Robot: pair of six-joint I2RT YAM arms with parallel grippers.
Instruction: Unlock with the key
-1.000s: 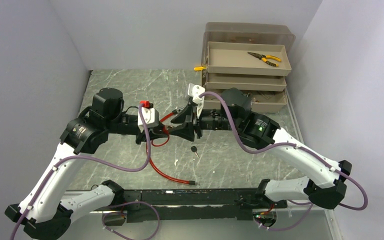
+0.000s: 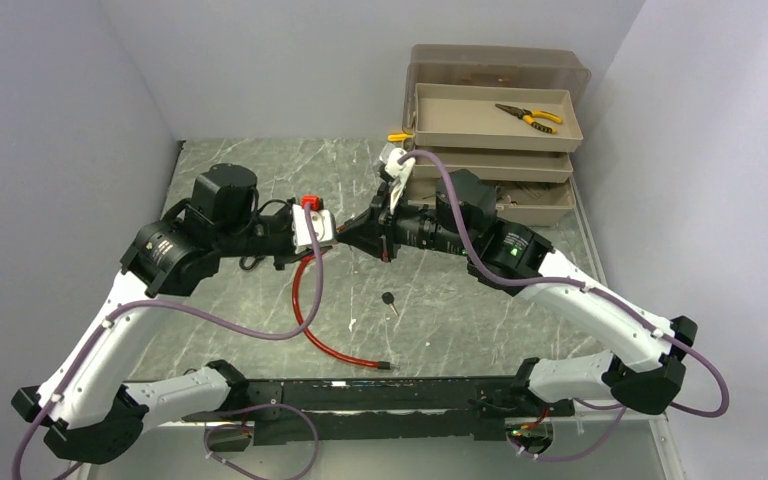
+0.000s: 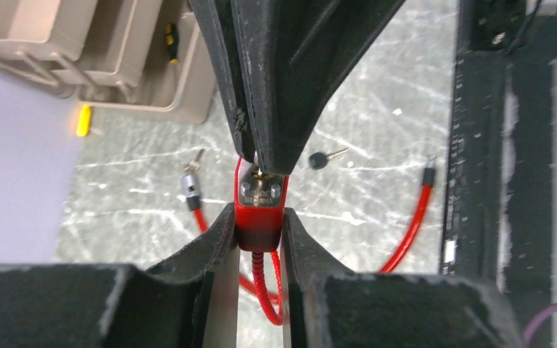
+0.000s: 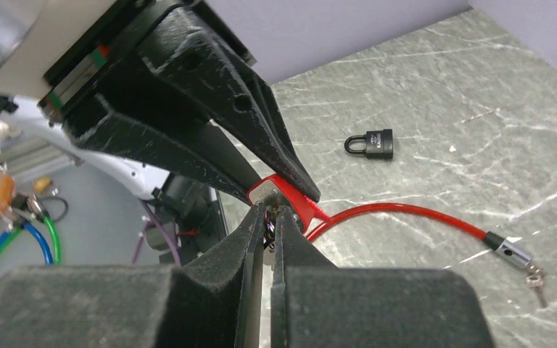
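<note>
Both grippers meet above the middle of the table. My left gripper is shut on a red lock (image 3: 259, 214) with a metal plate and a red looped cord below it. My right gripper is shut on a small metal piece at the lock's face, probably the key, mostly hidden by the fingertips. A red cable lock (image 4: 406, 210) with a key (image 4: 538, 284) in its end lies on the table. A loose black-headed key (image 2: 388, 298) lies in front of the grippers.
A black padlock (image 4: 377, 145) lies on the table (image 2: 460, 330). Stacked beige trays (image 2: 490, 160) with pliers (image 2: 528, 115) stand at back right. The front right of the table is clear apart from small items.
Both grippers have shifted a little toward the back, the left arm also rising or moving slightly right. My right gripper's fingers have closed since about a second ago.
</note>
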